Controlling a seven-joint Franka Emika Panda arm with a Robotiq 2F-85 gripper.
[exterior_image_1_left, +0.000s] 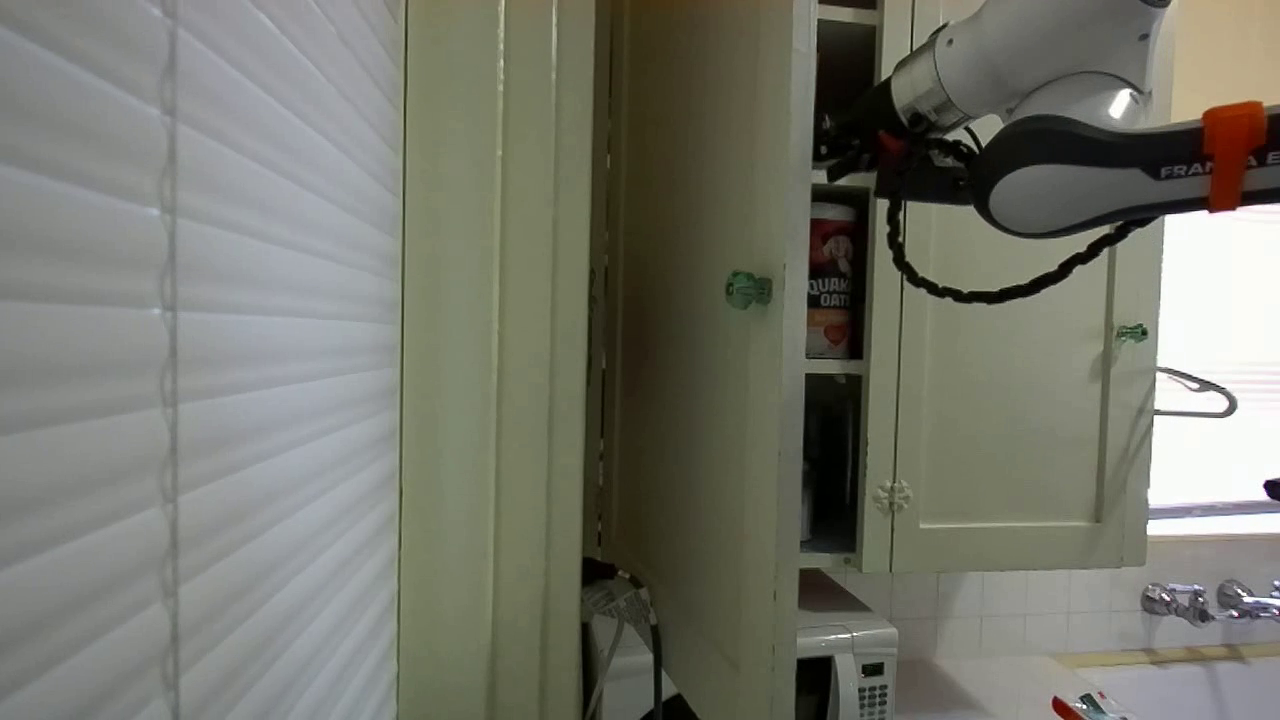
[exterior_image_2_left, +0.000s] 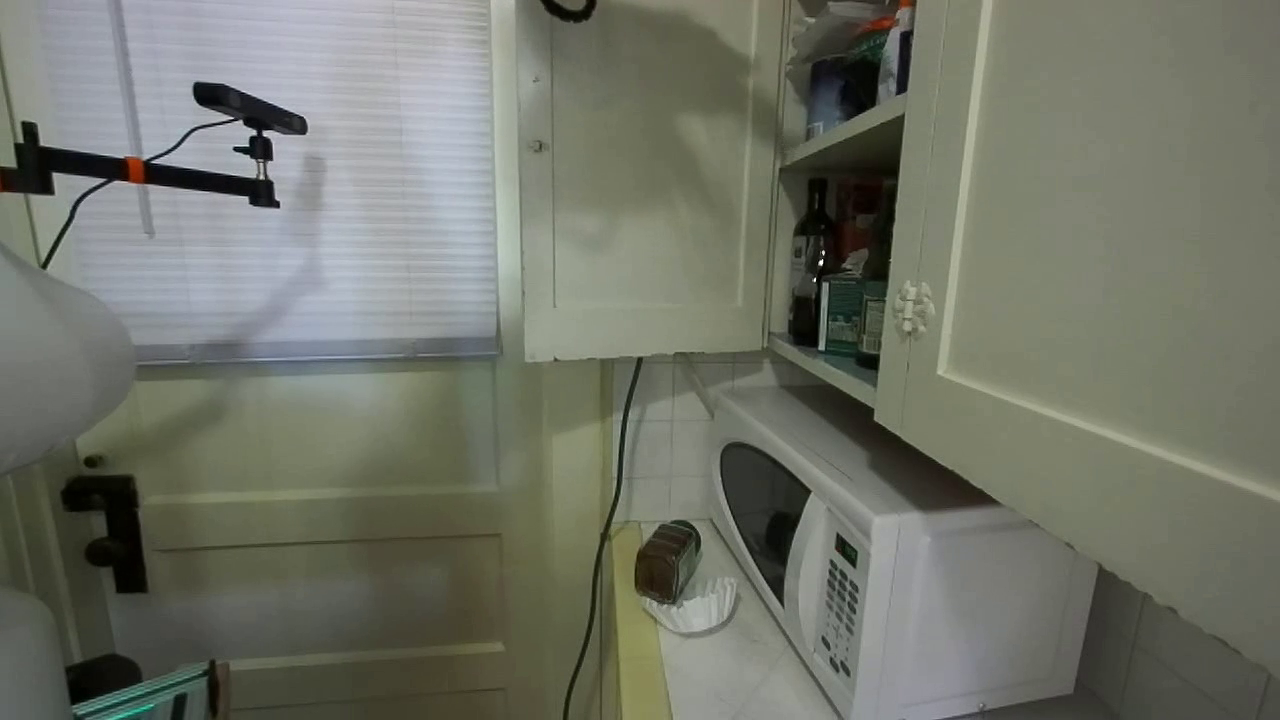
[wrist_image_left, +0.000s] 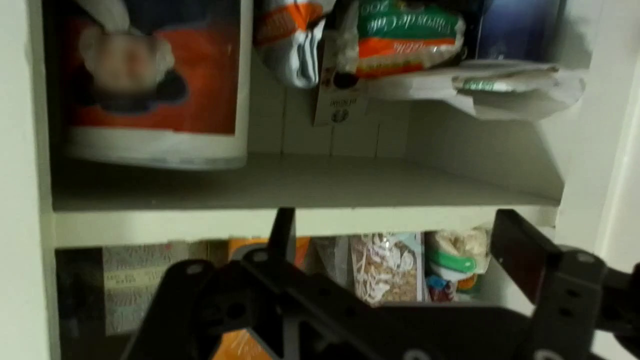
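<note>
My gripper is open, with its fingers wide apart and nothing between them. In exterior view 1 the gripper (exterior_image_1_left: 830, 150) is at the open cabinet's front, level with the shelf edge just above the Quaker Oats canister (exterior_image_1_left: 831, 282). The wrist view is upside down. It shows the oats canister (wrist_image_left: 153, 108) at upper left, apart from the fingers, and the shelf board (wrist_image_left: 384, 222) running across between the fingertips. Exterior view 2 does not show the gripper.
The open cabinet door (exterior_image_1_left: 702, 360) stands close beside the gripper. Packets such as the coffee filters (wrist_image_left: 408, 36) share the oats' shelf; several packages, including a brown bag (wrist_image_left: 387, 267), are on the shelf above. A microwave (exterior_image_2_left: 960, 600) stands below the cabinet.
</note>
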